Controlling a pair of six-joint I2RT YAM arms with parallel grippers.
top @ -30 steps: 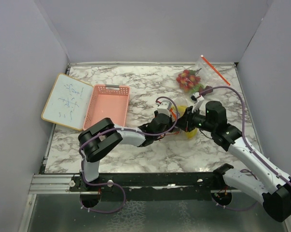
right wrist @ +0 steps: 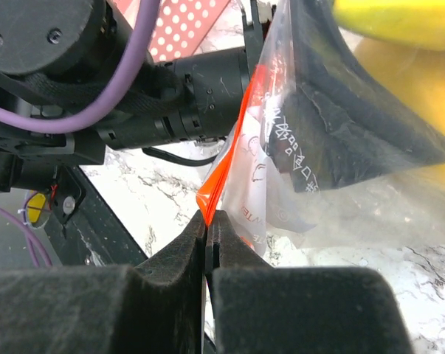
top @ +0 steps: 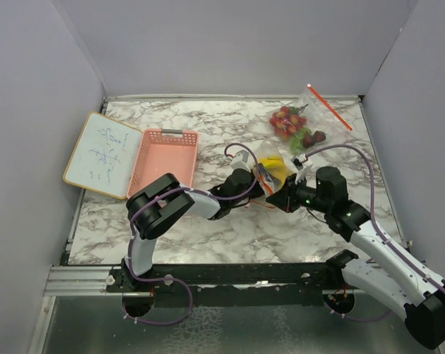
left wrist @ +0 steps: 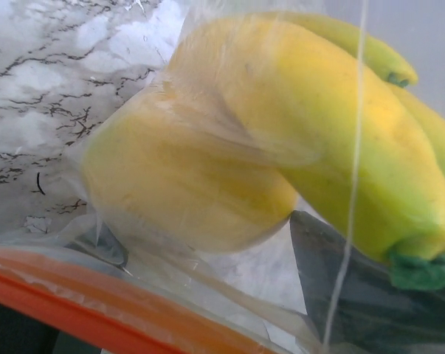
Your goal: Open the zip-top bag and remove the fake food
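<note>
The zip top bag with yellow fake bananas and a rounder yellow fruit sits between the two grippers. My right gripper is shut on the bag's edge by its orange zipper. In the right wrist view the left arm is beside the bag's other side; my left gripper is partly hidden behind bag and cables, so its fingers are unclear. The left wrist view shows clear plastic over the fruit and the orange strip along the bottom.
A pink basket and a small whiteboard lie at the left. A second bag of red and green fruit lies at the back right. The front middle of the table is clear.
Both arms have moved slightly apart in the top view, the right one toward the front and the left one leftward and back, showing more of the bag and its orange zipper between them.
</note>
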